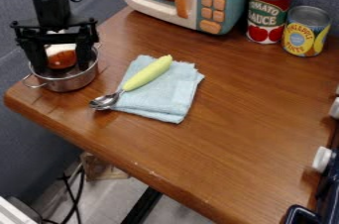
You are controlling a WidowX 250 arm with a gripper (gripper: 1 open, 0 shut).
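My black gripper (59,42) hangs over a small steel pot (66,79) at the table's left edge. An orange-red round object with a pale top (61,57) sits at the pot, between or just below my fingers; whether they grip it is unclear. A metal spoon (106,100) with a pale yellow handle lies on a folded light-blue cloth (169,99).
A toy microwave (219,0) stands at the back, with a tomato can (267,15) and a yellow can (304,35) to its right. A dark appliance (315,188) is at the right edge. The table's (225,159) middle is clear.
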